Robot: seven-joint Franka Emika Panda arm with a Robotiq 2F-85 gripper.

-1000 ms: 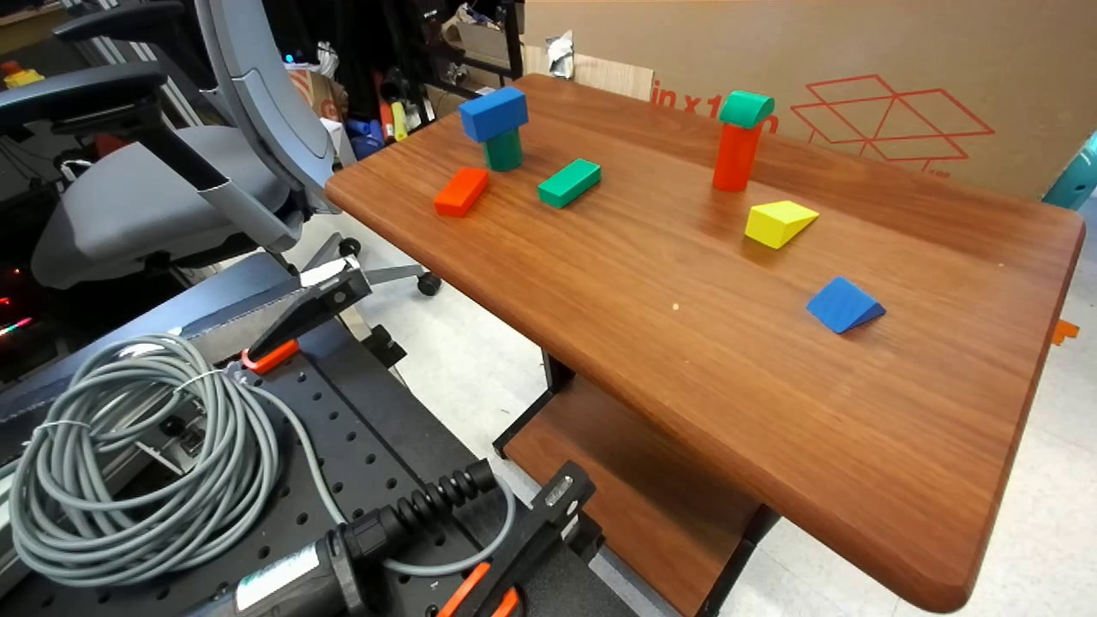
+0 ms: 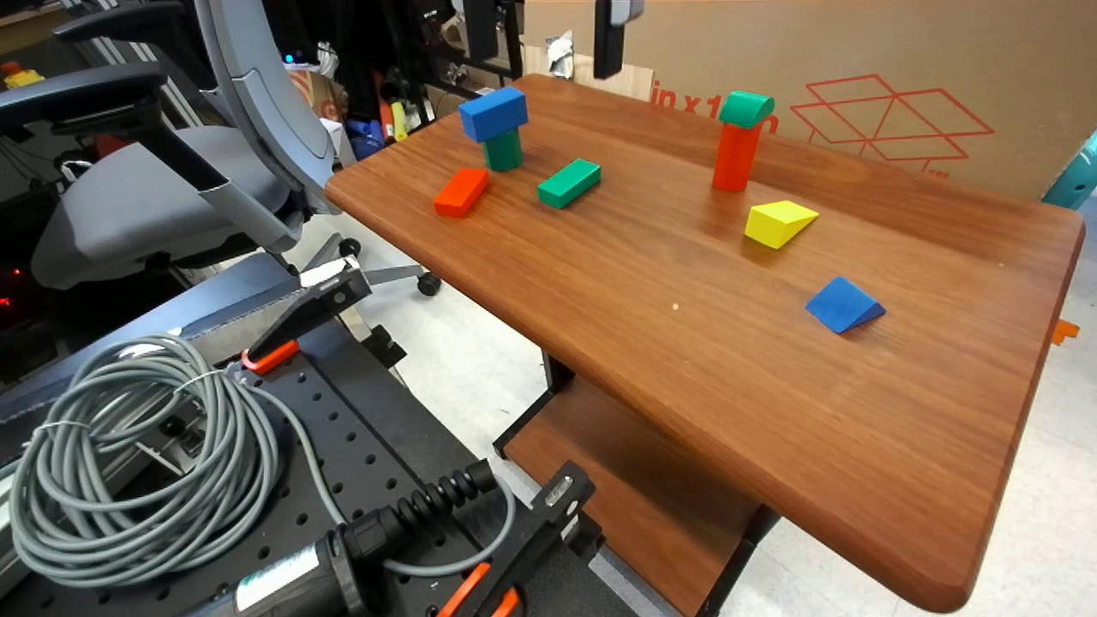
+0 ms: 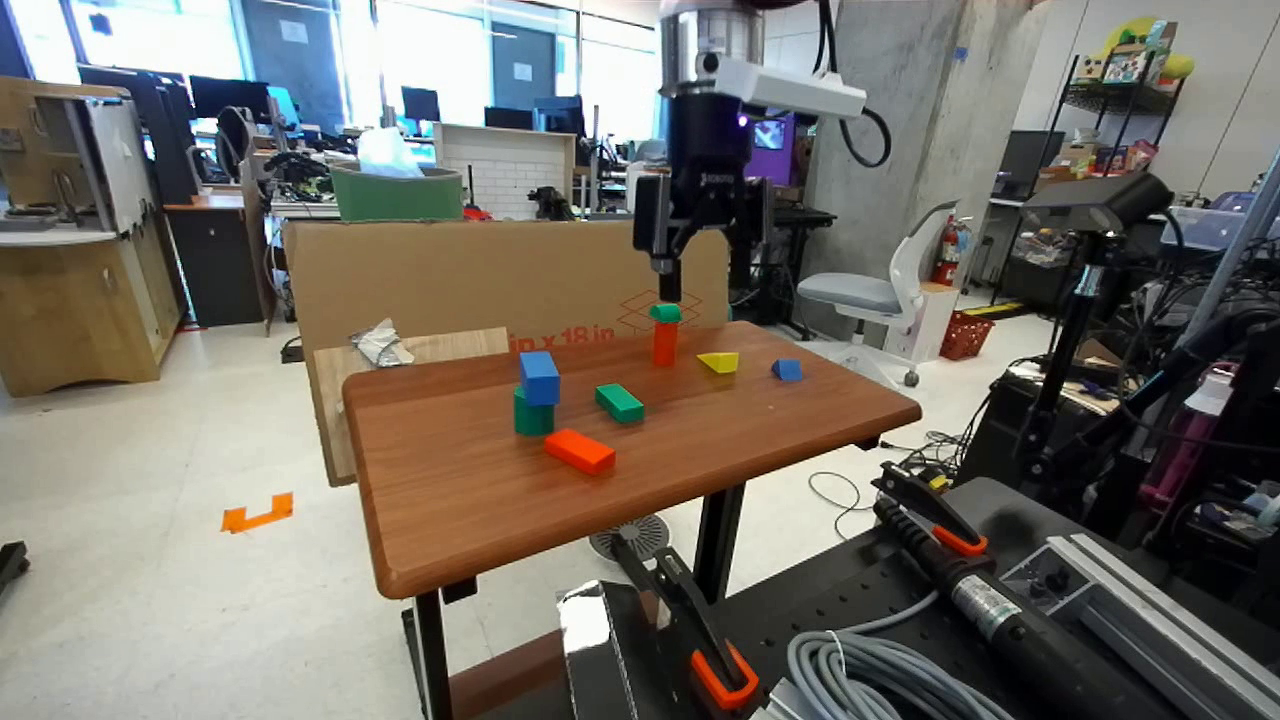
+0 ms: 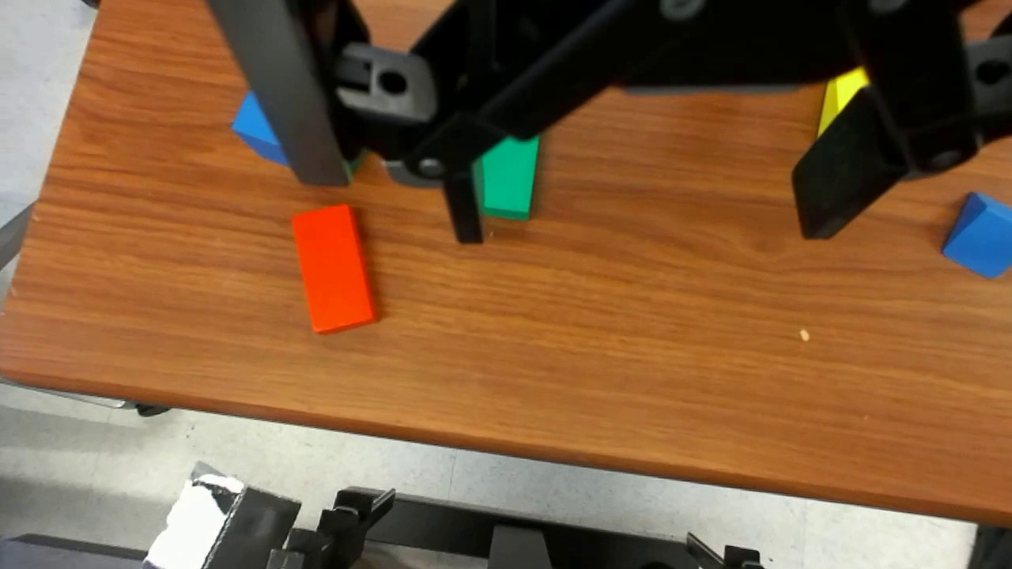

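Note:
High above the table, my gripper hangs open, its two fingers wide apart and nothing between them. Only the finger ends reach into the top of exterior view 1. On the table, a blue block (image 2: 494,113) lies across a green cylinder (image 2: 504,151). Beside that stack lie a red block (image 2: 460,192) and a green block (image 2: 570,183). Farther back stands a red-orange cylinder (image 2: 735,158) capped by a green half-round piece (image 2: 745,109). A yellow wedge (image 2: 781,222) and a blue triangular block (image 2: 845,304) rest on the right. Gripper parts hide some blocks in the wrist view.
Bare wood covers the middle and front of the table (image 2: 658,350). A large cardboard sheet (image 3: 444,276) stands behind it. In front is a dark cart holding a coiled grey cable (image 2: 144,473) and clamps.
My gripper's finger ends have come into the top of exterior view 1, where none showed a second ago. The blocks on the table have stayed put.

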